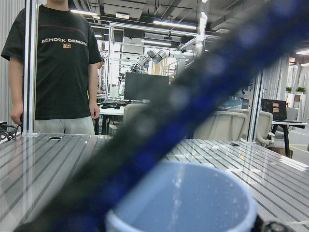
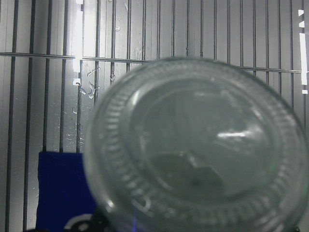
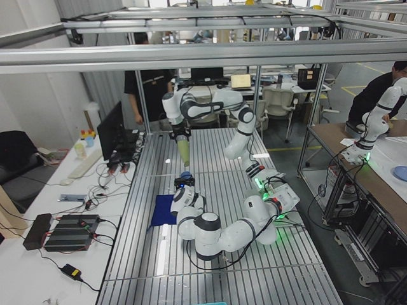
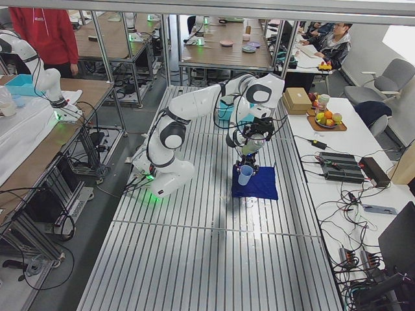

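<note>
A light blue cup (image 4: 244,175) is held upright low over the dark blue cloth (image 4: 254,190) by my left gripper (image 3: 184,182); in the left wrist view the cup (image 1: 181,203) fills the lower middle behind a blurred dark finger. My right gripper (image 3: 180,135) is shut on a tall green translucent container (image 3: 184,152), hanging just above the blue cup in the camera left view. The right wrist view shows the container's round bottom (image 2: 198,140) large, with the cloth partly hidden under it.
The slatted metal table (image 4: 207,259) is largely clear, with some drops on it. A side desk (image 3: 38,267) holds black devices, cables and a monitor. A teal bin (image 4: 227,111) lies at the far end. A person stands beyond the frame.
</note>
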